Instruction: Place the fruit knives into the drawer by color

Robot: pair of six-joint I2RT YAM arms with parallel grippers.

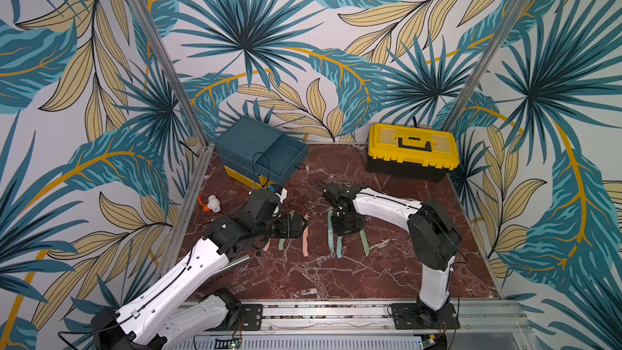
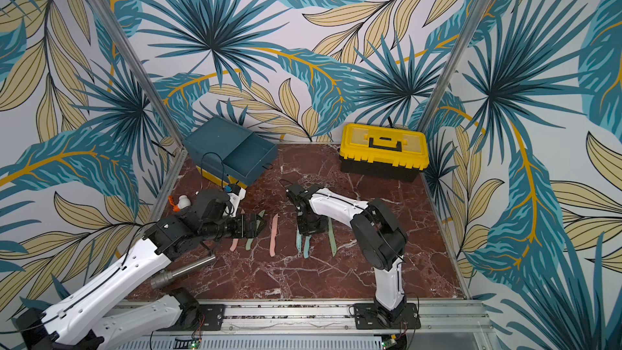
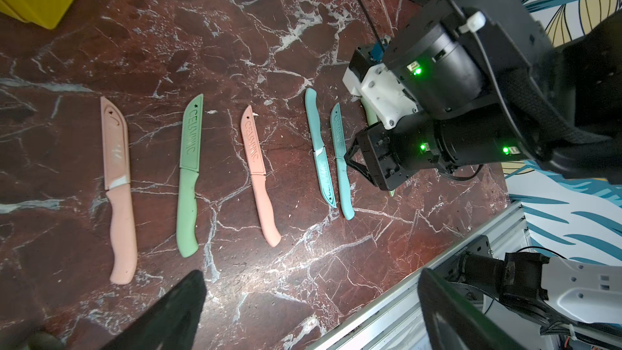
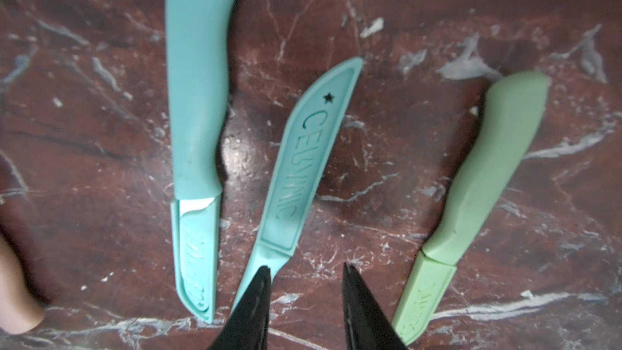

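Observation:
Sheathed knives lie in a row on the marble: pink (image 3: 120, 220), green (image 3: 188, 201), pink (image 3: 262, 201), two teal (image 3: 314, 129) and a green (image 4: 486, 149) at the right. My left gripper hangs open above the left knives, holding nothing. My right gripper is over the teal and right green knives, its fingers part apart, nothing between them visible but table and the edge of a teal knife below. A teal-grey drawer box (image 1: 246, 142) stands at the back left with a drawer pulled out.
A yellow-lidded toolbox (image 1: 411, 142) is at the back right. A small white-and-orange object (image 1: 213, 204) lies at the left. The table's middle back, between box and toolbox, is clear.

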